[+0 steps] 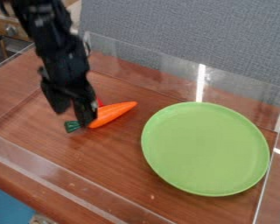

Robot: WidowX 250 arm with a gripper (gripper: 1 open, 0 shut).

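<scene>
My gripper (69, 105) is low at the left, open, its dark fingers blurred and over the toy carrot's green top. The orange carrot (115, 112) lies on the wooden surface just right of the fingers. The red object is mostly hidden behind my gripper, with a small part showing near the carrot. A green plate (206, 149) lies to the right.
Clear low walls edge the wooden surface (95, 175), with a grey textured backdrop behind. The front left and middle of the surface are free. A box is partly visible at the top left.
</scene>
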